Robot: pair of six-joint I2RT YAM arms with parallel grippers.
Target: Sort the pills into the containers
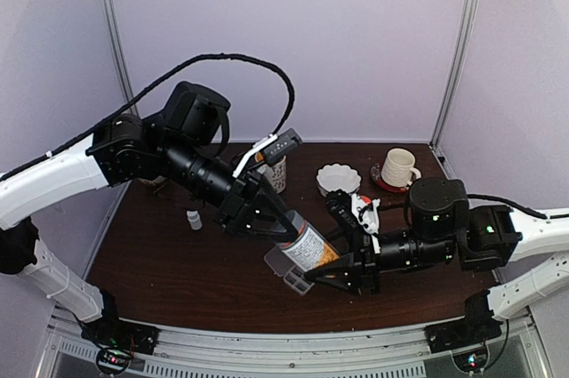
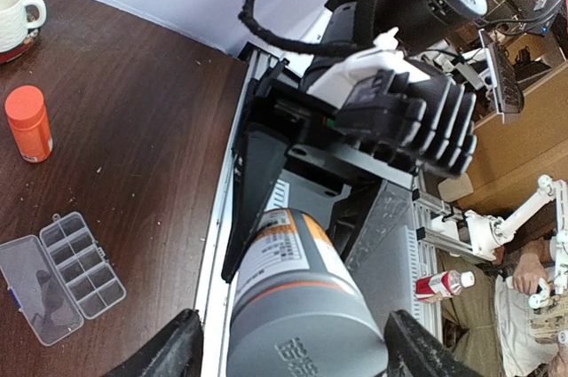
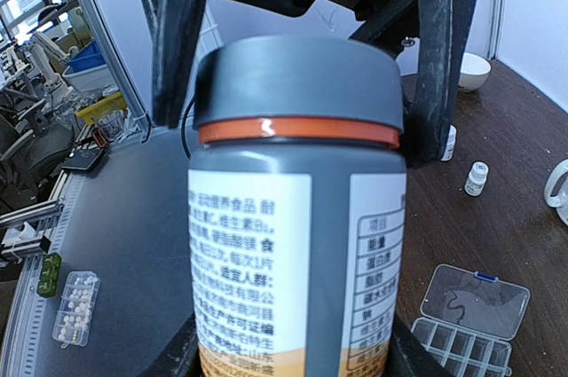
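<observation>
A grey supplement bottle [image 1: 311,247] with a white and orange label hangs tilted above the table. My right gripper [image 1: 331,269] is shut on its lower body. At the capped end, my left gripper [image 1: 283,225] is open, its fingers [image 3: 435,75] spread on either side of the grey cap [image 3: 297,84]. The cap fills the space between the left fingertips in the left wrist view; whether they touch it I cannot tell. Below lies a clear pill organizer [image 2: 84,262], lid folded open and compartments apparently empty, partly covered by the bottle in the top view.
An orange-red bottle [image 2: 29,124] and a cream mug [image 1: 400,167] stand on the table. Small white bottles are toward the left side. A white scalloped bowl [image 1: 338,178] sits at the back. The front of the table [image 1: 204,293] is clear.
</observation>
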